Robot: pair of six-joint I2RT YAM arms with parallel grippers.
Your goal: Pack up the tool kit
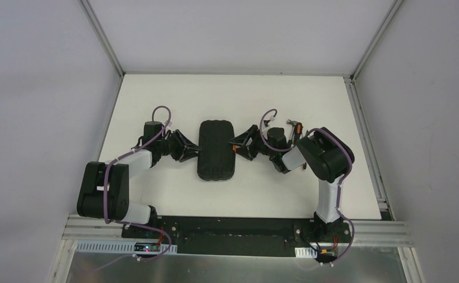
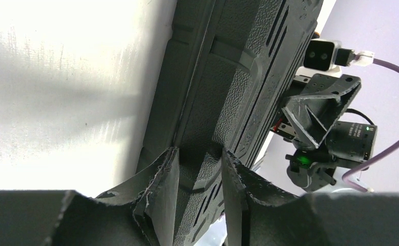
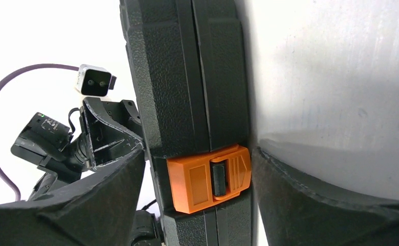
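Observation:
A black tool case (image 1: pixel 215 150) lies in the middle of the table (image 1: pixel 156 94). My left gripper (image 1: pixel 195 151) is at its left side; in the left wrist view its fingertips (image 2: pixel 201 156) press on the textured side of the case, shut on it. My right gripper (image 1: pixel 234 146) is at the right side, around the orange latch (image 3: pixel 207 179) seen in the right wrist view, its blurred fingers part open on either side of the latch.
A hammer (image 1: pixel 293 122) and several other orange-and-black tools lie at the right, partly hidden by my right arm. The table's back and front are clear.

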